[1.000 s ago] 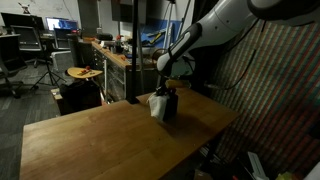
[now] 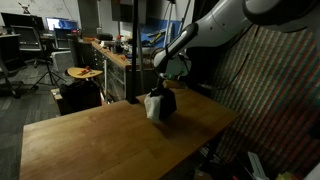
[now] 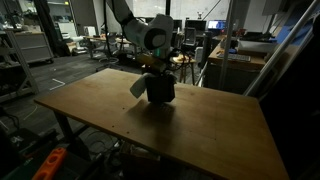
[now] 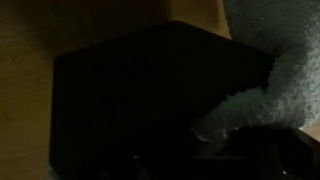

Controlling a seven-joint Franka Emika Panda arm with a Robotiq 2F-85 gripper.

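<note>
A pale grey-white cloth (image 2: 154, 107) hangs below my gripper (image 2: 159, 86), beside a black box-like object (image 2: 168, 104) at the table's far right part. From the other side, the cloth (image 3: 139, 86) lies against the left of the black object (image 3: 160, 88), and the gripper (image 3: 157, 71) is right above them. In the wrist view the dark face of the black object (image 4: 140, 85) fills the middle, and the cloth (image 4: 280, 70) runs down the right side to the fingers. My gripper looks shut on the cloth; the dark fingertips are hard to make out.
The wooden table (image 2: 85, 140) is bare on both sides of these things. Behind it stand a dark upright post (image 2: 134, 50), a black bag or chair (image 2: 78, 97) and a stool with a round top (image 2: 84, 73).
The cloth and the black object have shifted slightly left in exterior view 1, with the gripper moving slightly too. The gripper looks no different in its hold.
</note>
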